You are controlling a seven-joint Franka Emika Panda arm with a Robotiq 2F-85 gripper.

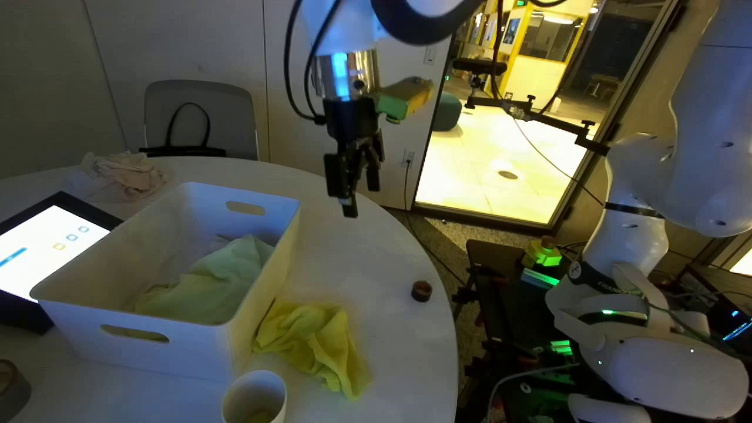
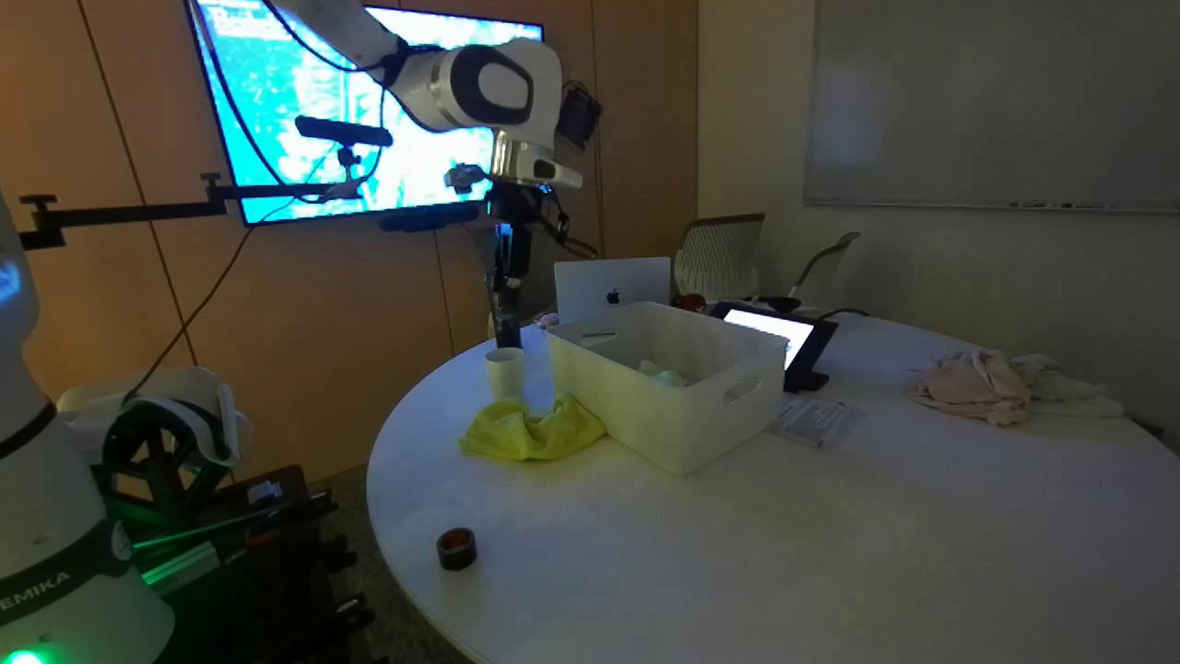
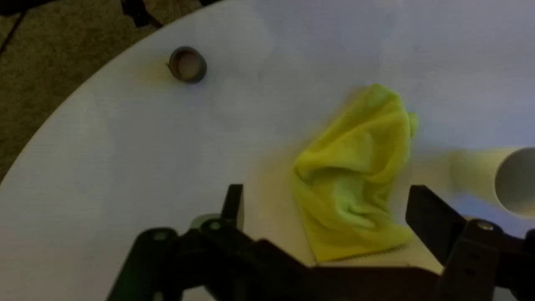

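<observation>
My gripper is open and empty, raised over the table beside the white bin. Ahead of its fingers in the wrist view lies a crumpled yellow cloth (image 3: pixel 351 185), flat on the tabletop and apart from them. In exterior view 1 this yellow cloth (image 1: pixel 314 345) lies close against the outer wall of the white bin (image 1: pixel 162 352). Inside the bin rests a pale green cloth (image 1: pixel 211 282). Exterior view 2 has the gripper (image 2: pixel 506 332) to the left of the bin, higher than the white cup.
A white cup (image 1: pixel 255 398) stands close to the yellow cloth. Near the table's edge sits a small dark tape roll (image 1: pixel 421 290). Beyond the bin are a lit tablet (image 1: pixel 49 247) and pinkish cloths (image 1: pixel 130 175). Between tape roll and yellow cloth the table is bare.
</observation>
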